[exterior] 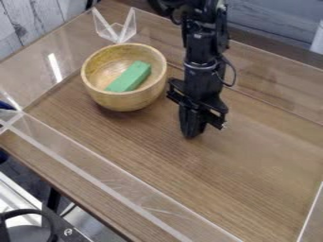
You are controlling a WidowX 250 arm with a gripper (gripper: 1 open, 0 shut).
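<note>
My black gripper (194,123) is low over the middle of the wooden table (190,189), right of a light wooden bowl (111,94). Its fingers point down and look close together; whether anything is between them is too small and dark to tell. A green block (131,77) lies inside the bowl, apart from the gripper.
A clear angular object (115,30) stands behind the bowl. Black cable and a dark part (28,225) sit at the bottom left edge. The right and front of the table are clear.
</note>
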